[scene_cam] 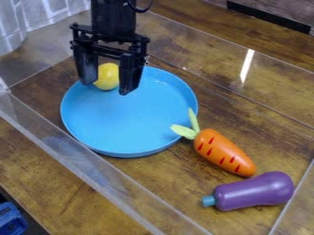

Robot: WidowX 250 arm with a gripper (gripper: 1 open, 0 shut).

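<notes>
My black gripper (108, 66) hangs over the blue plate (128, 124), its two fingers spread apart near the plate's back left. A yellow object (106, 78) lies on the plate behind and between the fingers; whether they touch it is unclear. An orange toy carrot (223, 152) with pale green leaves lies right of the plate, and a purple toy eggplant (252, 191) lies below it at the front right.
A clear plastic wall runs along the left, with a blue object (9, 223) outside it at bottom left. The wooden surface (245, 92) is clear at the upper right.
</notes>
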